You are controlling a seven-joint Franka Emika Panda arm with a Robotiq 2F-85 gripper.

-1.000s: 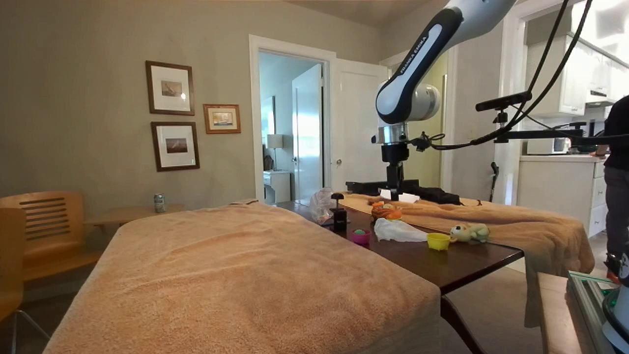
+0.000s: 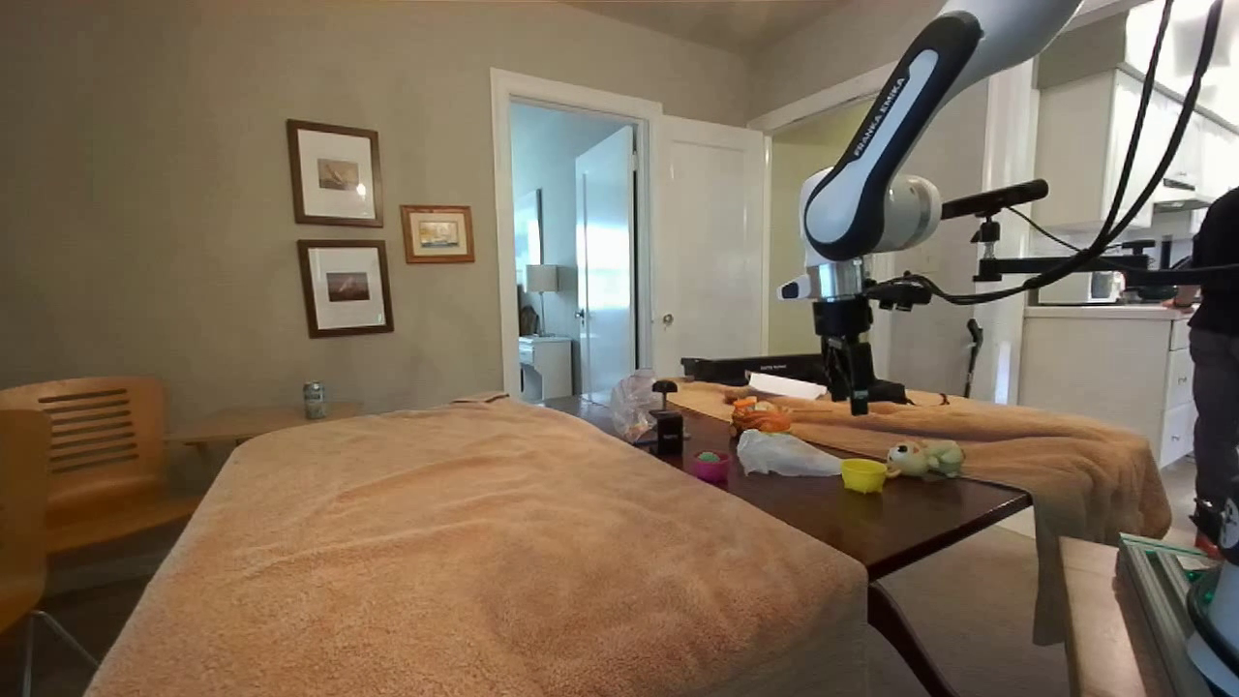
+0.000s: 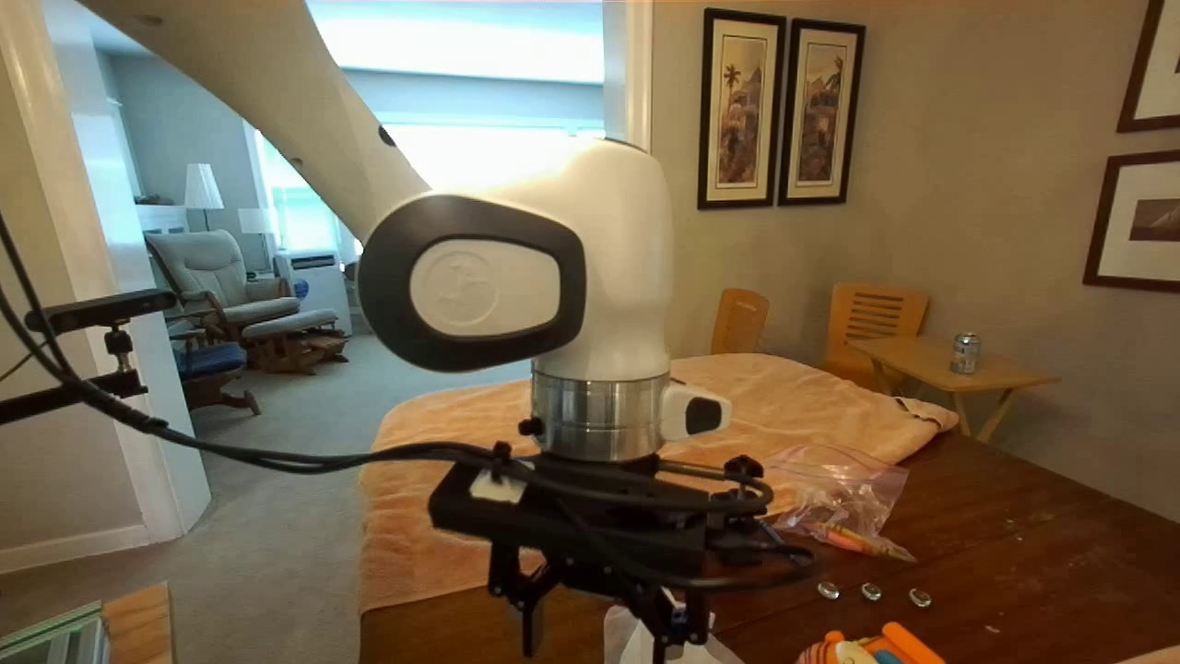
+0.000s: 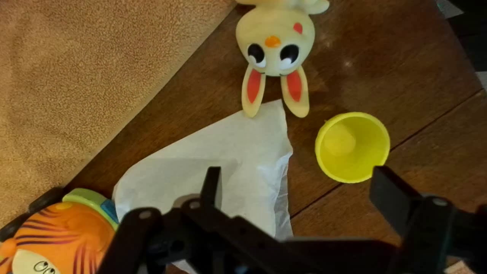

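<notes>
My gripper is open above the dark table, its two black fingers wide apart and nothing held between them. Below it in the wrist view lies a crumpled white cloth or tissue (image 4: 237, 141), partly behind the left finger. The yellow cup (image 4: 352, 147) is upright and looks empty, close to the right fingertip in that view. A pale bunny toy (image 4: 275, 41) lies with its ear tips at the white sheet's corner. At the lower left is an orange striped toy (image 4: 64, 237), cut off by the frame. From the side, the gripper (image 2: 857, 407) hangs clear above the cup (image 2: 862, 475).
A pink cup (image 2: 710, 467) with something green inside and a black clamp-like object (image 2: 667, 424) stand farther along the table. Tan towels (image 2: 499, 523) cover surfaces on both sides. Near a clear plastic bag (image 3: 846, 487) lie several small shiny pieces.
The arm has moved right in exterior view 1 and the gripper sits slightly lower, from over the orange toy to near the yellow cup. The objects on the table have stayed put.
</notes>
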